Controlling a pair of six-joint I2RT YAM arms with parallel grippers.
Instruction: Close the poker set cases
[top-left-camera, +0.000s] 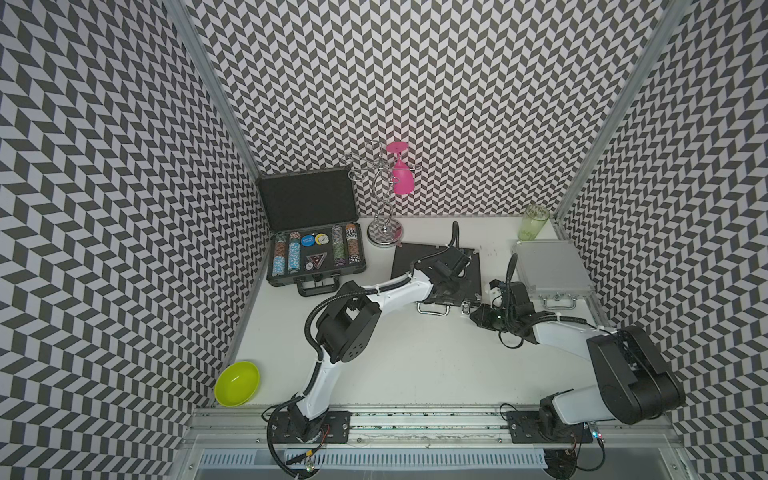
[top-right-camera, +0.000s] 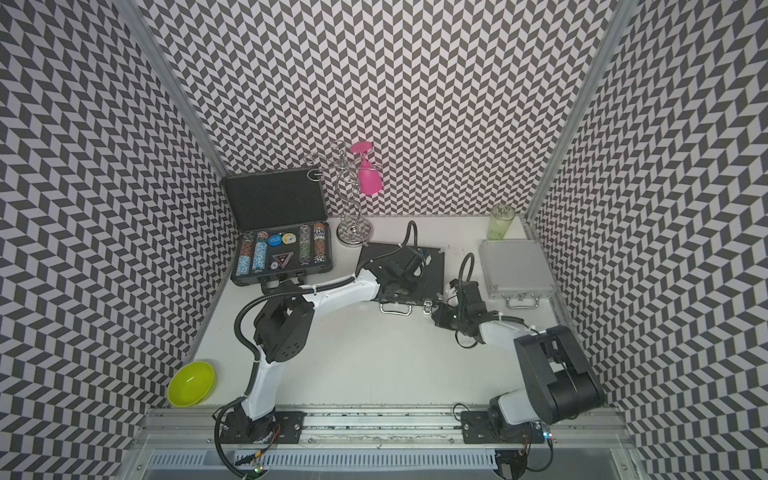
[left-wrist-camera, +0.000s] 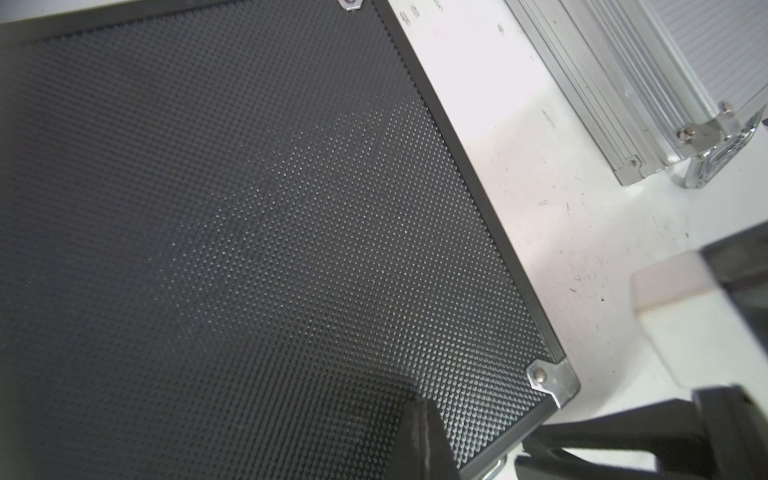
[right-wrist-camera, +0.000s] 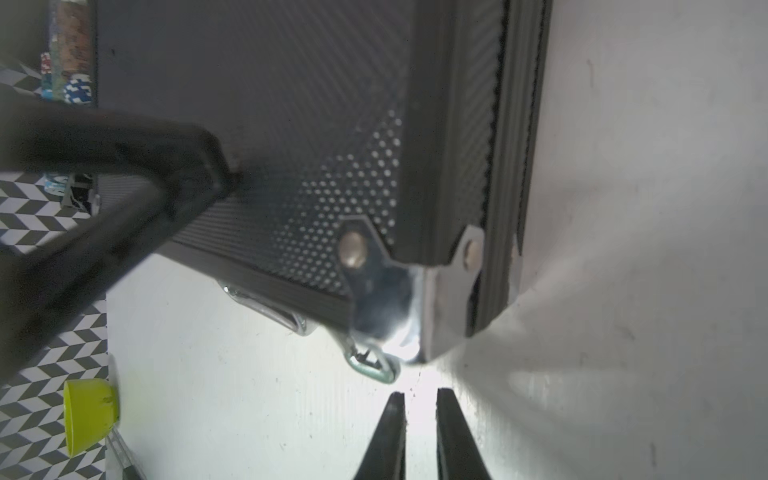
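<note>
The middle black case (top-left-camera: 406, 260) has its lid lowered over its base. A metal latch (right-wrist-camera: 372, 364) hangs at its front right corner. My left gripper is shut, fingertips at the dark lid (left-wrist-camera: 280, 240), nothing visible between them. By the latch is my right gripper; its fingertips stand slightly apart, with only white table visible between them, and nothing is held. To the left, another black case (top-left-camera: 316, 280) stands open, its lid (top-left-camera: 308, 200) upright and poker chips inside. A silver case (top-left-camera: 552, 268) lies closed at the right.
Behind the cases stands a metal rack (top-left-camera: 385, 232) with a pink goblet (top-left-camera: 403, 179). A green glass (top-left-camera: 533, 222) is behind the silver case. A lime bowl (top-left-camera: 237, 383) sits at front left. The front middle of the table is clear.
</note>
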